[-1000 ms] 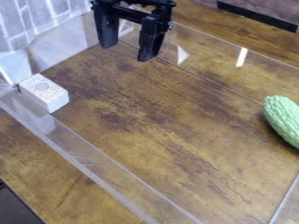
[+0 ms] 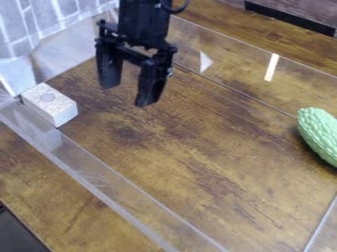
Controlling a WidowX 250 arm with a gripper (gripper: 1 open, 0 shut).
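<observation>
The black gripper [image 2: 129,83] hangs over the upper middle-left of the wooden surface, open, with nothing between its two fingers. A small white patterned box [image 2: 50,104] lies at the left, left of and below the gripper. A pale green bitter-melon-like object [image 2: 320,136] lies at the right edge, partly out of frame.
A clear tray or barrier wall [image 2: 105,183] runs along the left front and around the work area. White curtain-like fabric [image 2: 27,30] is at the upper left. The middle of the wooden surface [image 2: 198,157] is clear.
The gripper has moved down in the view and somewhat to the left from near the top. The box and the green object have not moved.
</observation>
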